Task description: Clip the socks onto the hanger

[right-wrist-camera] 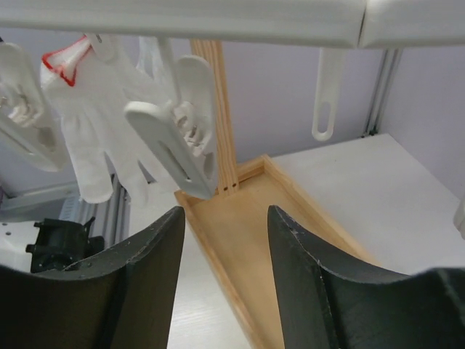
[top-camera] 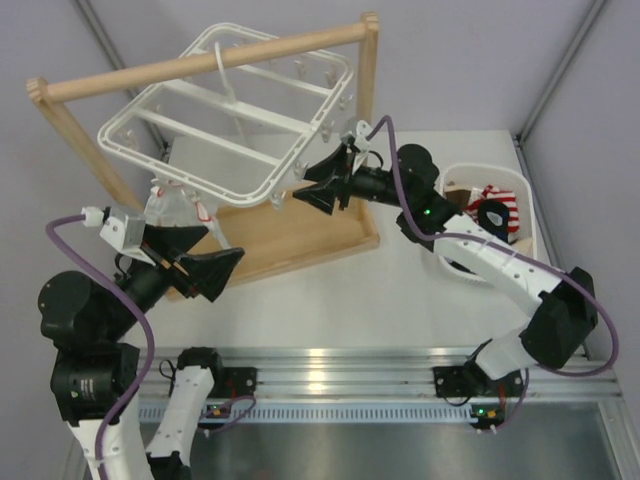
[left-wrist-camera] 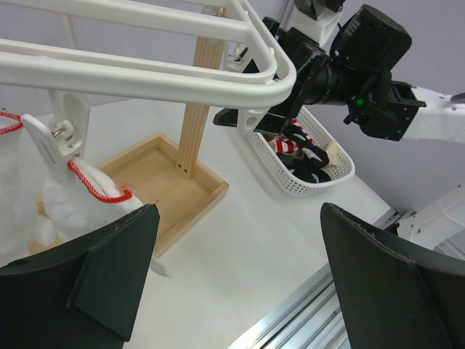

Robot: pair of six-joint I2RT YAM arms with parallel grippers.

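The white hanger (top-camera: 225,105) is a slatted frame with small clips, hung from a wooden bar. White gloves with red-trimmed cuffs (left-wrist-camera: 94,193) hang at its near left end, held by a clip (left-wrist-camera: 62,134). My left gripper (top-camera: 208,268) stands open near the gloves, empty. Close below the hanger's right edge is my right gripper (top-camera: 325,190); in the right wrist view its fingers (right-wrist-camera: 156,262) are apart with nothing between them, just under a clip (right-wrist-camera: 182,134). A red-and-white striped item (top-camera: 503,203) and dark ones, perhaps socks, lie in the basket (top-camera: 530,235).
The wooden stand's base (top-camera: 300,235) lies under the hanger, with an upright post (left-wrist-camera: 192,123) at its right. Bare white table (top-camera: 330,305) stretches across the front. Metal rails run along the front edge.
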